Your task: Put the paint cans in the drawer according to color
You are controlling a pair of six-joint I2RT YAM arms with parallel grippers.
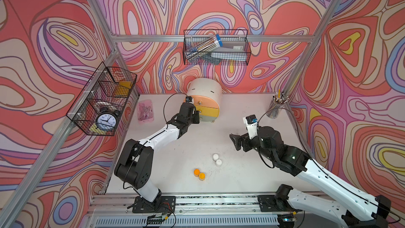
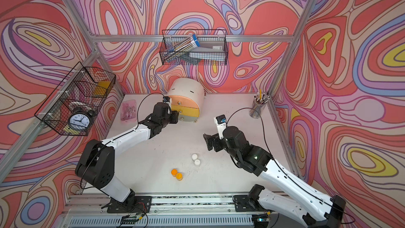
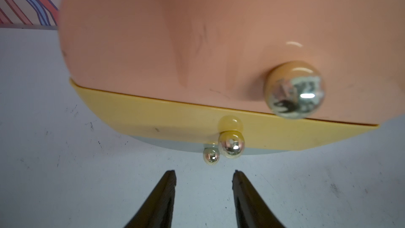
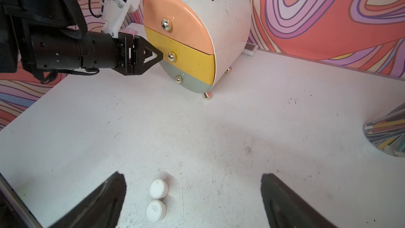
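Observation:
A round white drawer cabinet (image 4: 230,12) stands at the back of the table, its orange drawer (image 4: 185,21), yellow drawer (image 4: 196,61) and grey drawer (image 4: 192,80) all closed, each with a shiny knob. Close in front of it my left gripper is open and empty; the yellow drawer's knob (image 3: 231,144) appears just beyond its fingertips. Two white-topped cans (image 1: 216,157) stand mid-table, and two orange-topped cans (image 1: 196,171) nearer the front edge. Above the table, right of the white cans, my right gripper is open with nothing between its blurred fingers.
A pencil cup (image 1: 275,109) stands at the back right and a pink packet (image 1: 145,111) at the back left. Wire baskets (image 1: 217,50) hang on the rear frame and at the left. Bare table surrounds the cans.

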